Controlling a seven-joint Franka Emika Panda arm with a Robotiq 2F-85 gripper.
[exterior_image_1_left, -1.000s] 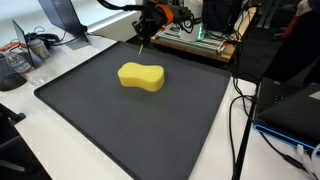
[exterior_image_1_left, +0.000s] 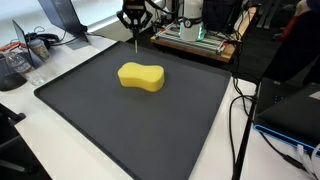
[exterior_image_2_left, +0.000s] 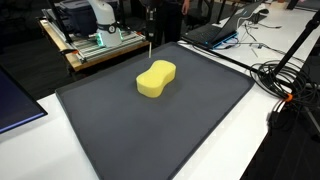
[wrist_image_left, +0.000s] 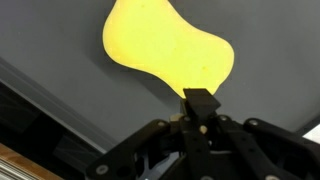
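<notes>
A yellow sponge (exterior_image_1_left: 141, 77), narrowed at its middle, lies on the dark grey board (exterior_image_1_left: 120, 115) near its far end. Beyond it, my gripper (exterior_image_1_left: 134, 23) hangs above the board's far edge. From the gripper a thin pale stick (exterior_image_1_left: 136, 45) points down; in the second exterior view this stick (exterior_image_2_left: 150, 47) also shows upright behind the sponge (exterior_image_2_left: 156, 78). In the wrist view my gripper is shut, with a small tan spot between its fingers that looks like the stick seen end-on. The sponge (wrist_image_left: 165, 45) fills the upper middle there.
Cables (exterior_image_1_left: 237, 100) run along the board's right side. A wooden-edged box (exterior_image_1_left: 207, 48) with items in it stands behind at the right. Most of the board in front of the sponge is bare.
My gripper and the stick have shifted a little to the left and slightly up in the first exterior view. The sponge has stayed where it was.
</notes>
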